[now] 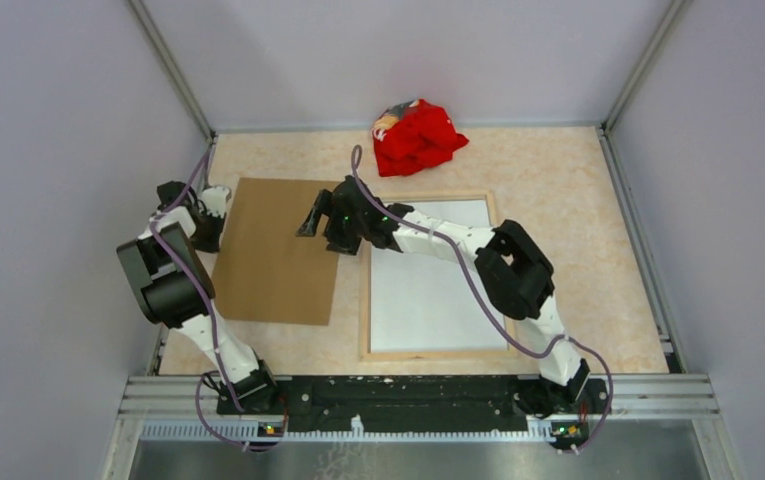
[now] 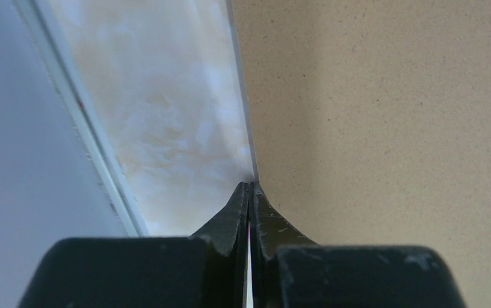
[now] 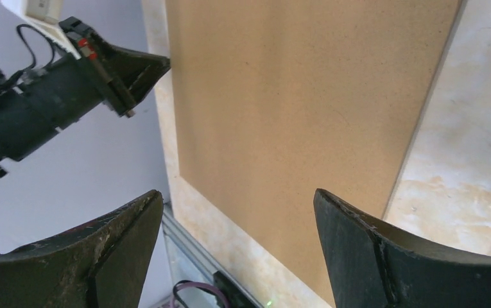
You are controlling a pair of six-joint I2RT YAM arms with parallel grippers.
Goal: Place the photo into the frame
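A flat brown board (image 1: 273,290) lies on the left of the table, its upper side plain; no picture shows on it. To its right is the frame (image 1: 365,310), a pale wooden border round a white panel (image 1: 438,310). At the board's left edge stands my left gripper (image 1: 216,247), shut, its tips (image 2: 249,187) against or just beside that edge with nothing seen between them. My right gripper (image 1: 323,240) is over the board's right part, fingers apart and empty; in the right wrist view the brown surface (image 3: 281,128) shows between and beyond them.
A crumpled red cloth (image 1: 420,138) lies at the back of the table. My right arm (image 1: 458,240) reaches across the frame. Walls close in the left side, near my left gripper. Bare table (image 1: 578,240) is on the right.
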